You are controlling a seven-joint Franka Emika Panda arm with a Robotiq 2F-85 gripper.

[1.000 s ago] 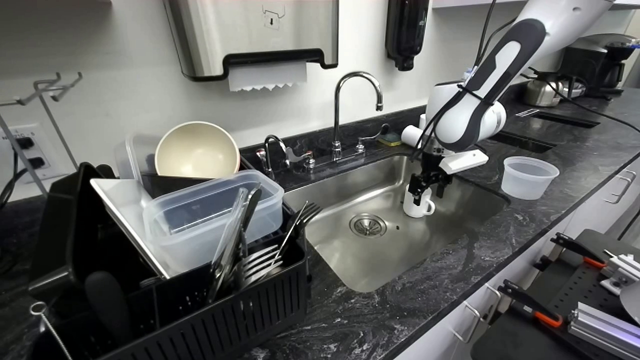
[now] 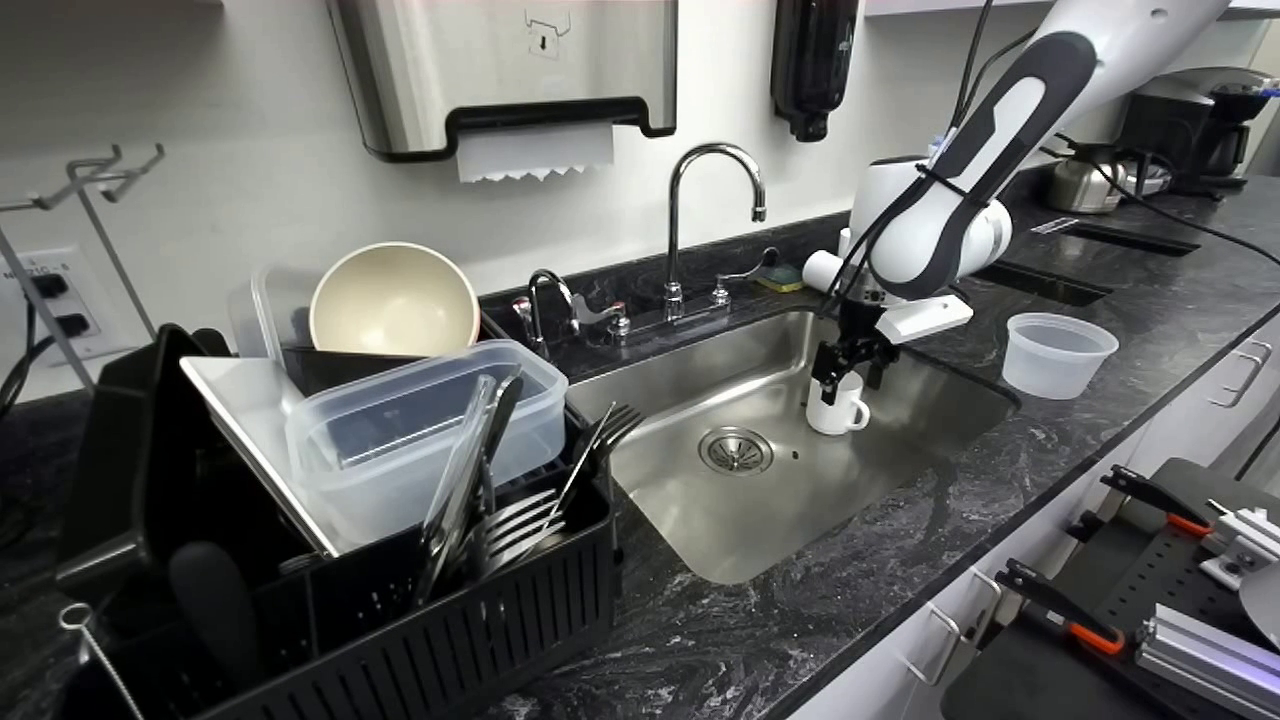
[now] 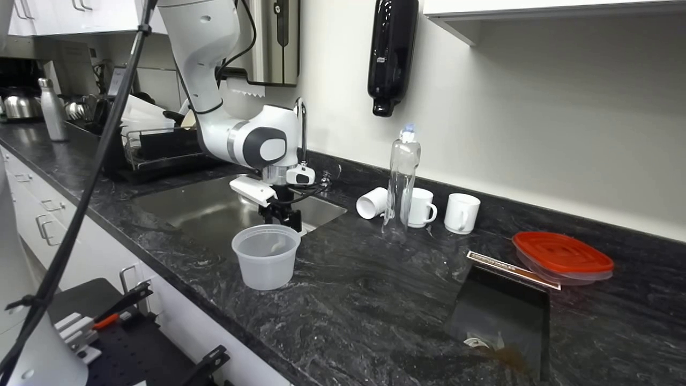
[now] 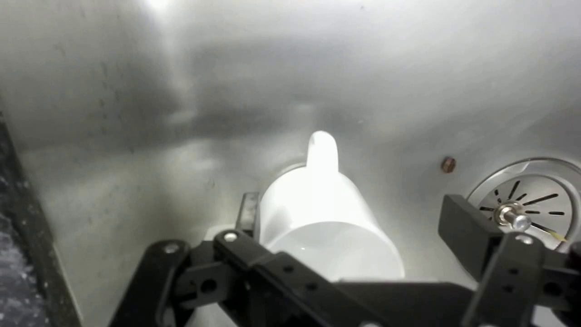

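Note:
A white mug point(image 2: 836, 408) stands upright on the sink floor, right of the drain. Its handle faces the front of the counter. My gripper point(image 2: 853, 374) is over it, fingers pointing down and apart. In the wrist view the mug point(image 4: 321, 210) shows between the fingers of the open gripper; the left finger point(image 4: 248, 212) appears close to its side, with a wider gap on the right. Whether any finger touches the mug I cannot tell. Part of its rim is hidden behind the gripper.
Around me is the steel sink point(image 2: 672, 510), its drain point(image 2: 735, 451) left of the mug. The faucet point(image 2: 674, 228) rises behind. A clear tub point(image 2: 1058, 356) sits on the right counter; the full dish rack point(image 2: 528, 624) is left. More mugs point(image 3: 461, 213) and a bottle point(image 3: 403, 173) stand near the wall.
My gripper has shifted very slightly left and up in exterior view 1, still open. The mug looks unmoved.

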